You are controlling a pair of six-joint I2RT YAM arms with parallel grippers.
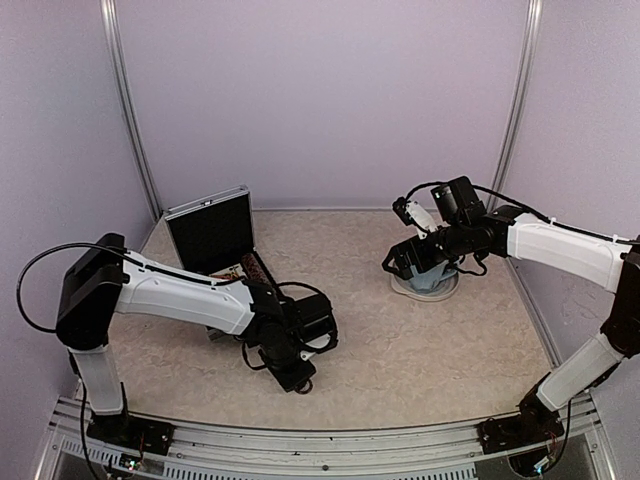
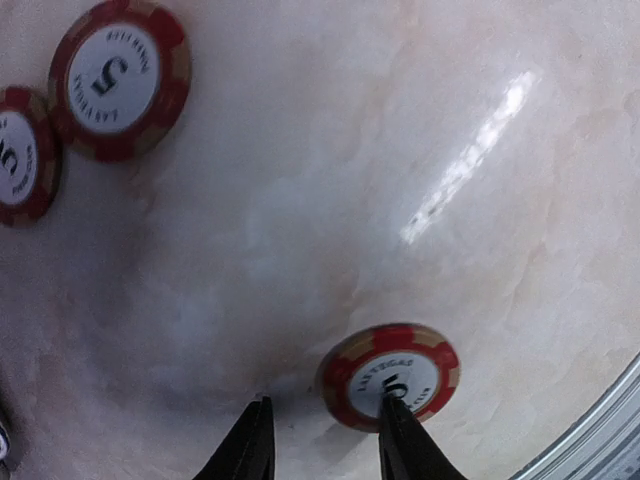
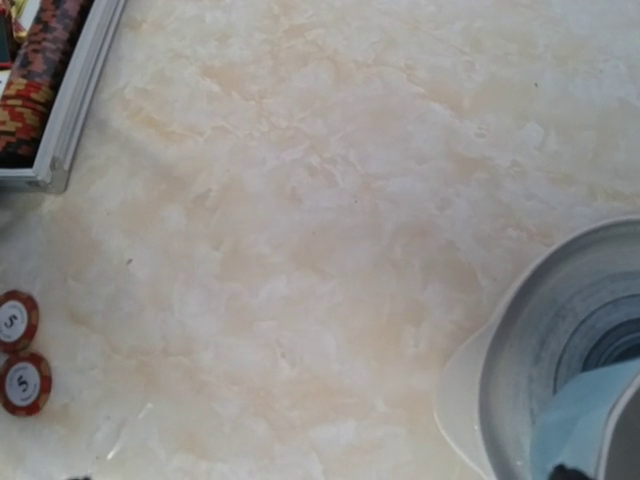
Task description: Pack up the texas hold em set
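Note:
In the left wrist view a red poker chip (image 2: 380,345), marked 5 and looking tilted and slightly blurred, is at the fingertips of my left gripper. Its fingers stand apart; the right one overlaps the chip's lower edge, and whether they grip it cannot be told. Two more red chips, an upper one (image 2: 113,80) and one at the edge (image 2: 18,158), lie touching on the table. The chip case (image 1: 212,232) is open at the back left, partly hidden by my left arm. My right gripper (image 1: 395,265) is open and empty by the bowl.
A pale bowl or plate (image 3: 490,350) with a light-blue cup (image 3: 575,415) stands under my right gripper. Rows of dark red chips (image 3: 28,105) fill the case's near side. The table's middle is clear. A metal rail (image 1: 300,440) bounds the front edge.

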